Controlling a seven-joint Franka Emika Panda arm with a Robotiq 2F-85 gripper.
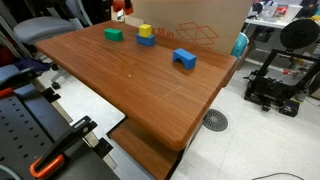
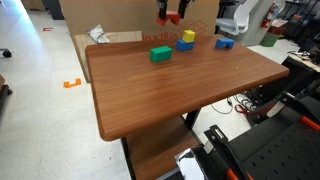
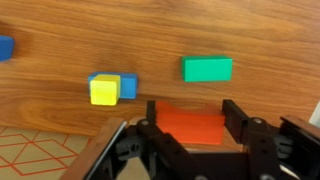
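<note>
A red block [image 3: 190, 126] is clamped between the fingers of my gripper, which is shut on it. In exterior view 2 the red block [image 2: 168, 18] hangs in the air above the table's far side, clear of everything below. A green block [image 2: 160, 54] lies alone on the wooden table, bare on top. Beside it a yellow block [image 1: 145, 30] rests on a blue block [image 1: 146, 41]. The wrist view, from above, has the green block [image 3: 207, 68] ahead of the held block and the yellow block [image 3: 104, 91] to the left.
A blue arch-shaped block [image 1: 184, 58] stands farther along the table, apart from the others. A cardboard panel [image 1: 190, 22] borders the table's back edge. The wooden tabletop [image 1: 130, 80] is clear across its front and middle.
</note>
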